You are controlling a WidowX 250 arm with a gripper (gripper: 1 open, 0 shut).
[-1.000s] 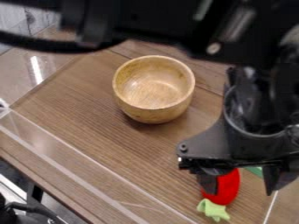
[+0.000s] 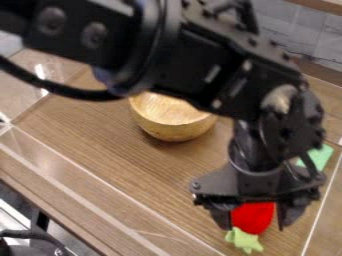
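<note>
My gripper (image 2: 253, 203) is low at the lower right, open, straddling a red object (image 2: 253, 221) with a pale green top (image 2: 243, 240), like a toy strawberry or radish. The gripper hides much of the red object. A wooden bowl (image 2: 171, 122) stands upper middle, partly behind the arm.
A green object (image 2: 315, 158) lies at the right, partly behind the gripper. The wooden table (image 2: 94, 160) is clear at the left. A tiled wall is at the back right.
The arm and gripper have shifted and lowered over the red object, uncovering more of the green object at right and covering part of the bowl's top.
</note>
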